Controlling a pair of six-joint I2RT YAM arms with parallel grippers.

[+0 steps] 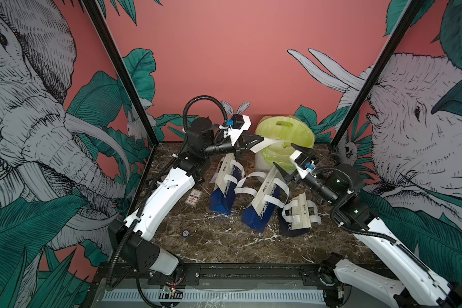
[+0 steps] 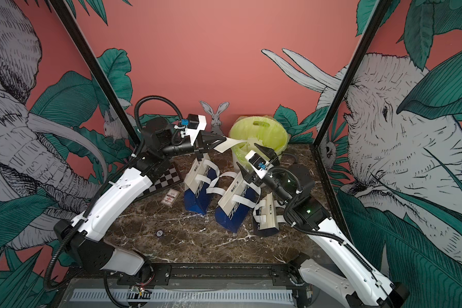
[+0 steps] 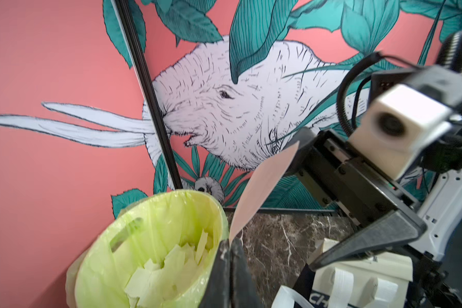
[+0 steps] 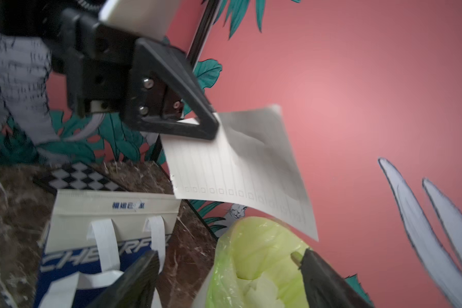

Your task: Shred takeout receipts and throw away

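Observation:
A white slip of receipt paper (image 4: 256, 164) with faint print sticks out from my left gripper (image 1: 260, 144), which is shut on one end of it. In the left wrist view the sheet (image 3: 261, 190) stands up from the closed fingertips, bending to the right. My right gripper (image 1: 287, 157) stands open just right of the bin's front, its fingers (image 4: 320, 279) wide apart and no paper between them. The lime-green-lined bin (image 3: 95, 256) is below and beyond both grippers. Several torn paper scraps (image 3: 164, 272) lie inside it.
Two blue-and-cream bags (image 1: 223, 190) (image 1: 260, 208) and a third, darker one (image 1: 298, 218) stand before the bin with straps outward. A small card (image 1: 193, 197) and a checkered board (image 2: 165, 179) lie left. The front counter is mostly clear.

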